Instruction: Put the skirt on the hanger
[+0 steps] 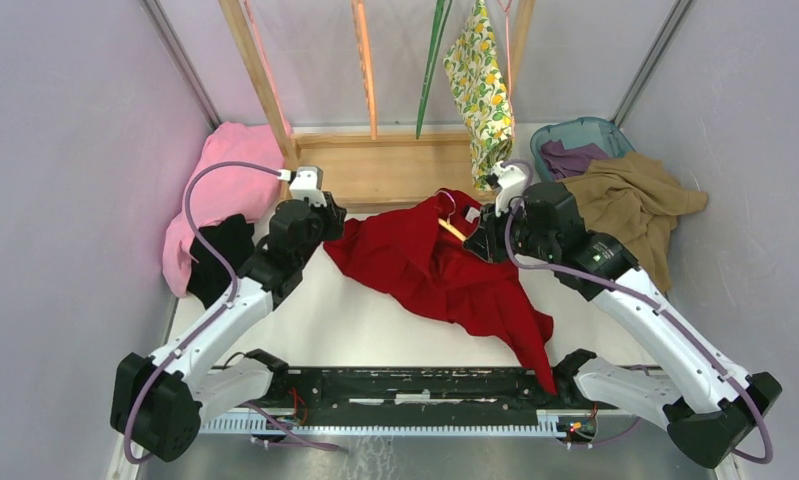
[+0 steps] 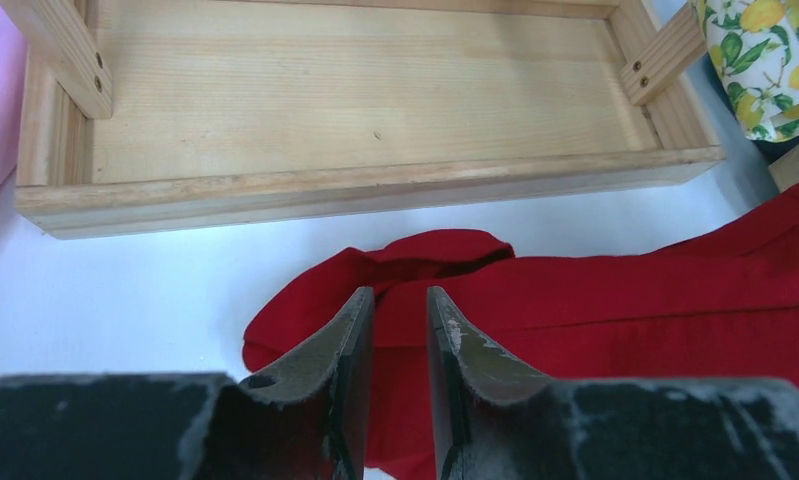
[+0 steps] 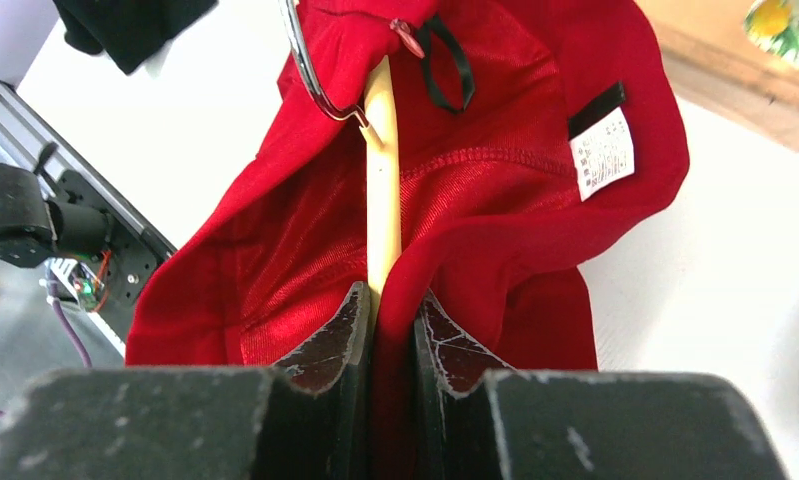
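Note:
The red skirt (image 1: 425, 270) lies crumpled across the middle of the table, its lower end hanging toward the front edge. Inside its waist opening is a yellow hanger (image 3: 383, 190) with a metal hook (image 3: 313, 85); the far end is hidden under cloth. My right gripper is partly open around the skirt's waist edge, with the hanger's near end also at its fingers. Over the skirt's left end, my left gripper stands partly open; the cloth shows below its fingers, and none is visibly pinched.
Behind the skirt stands a wooden rack base (image 1: 385, 165), with hangers and a lemon-print cloth (image 1: 480, 90) above. Pink cloth (image 1: 230, 155) and black cloth (image 1: 225, 255) lie left. A teal basket (image 1: 590, 130) and brown cloth (image 1: 630, 205) are right. The front-left table is clear.

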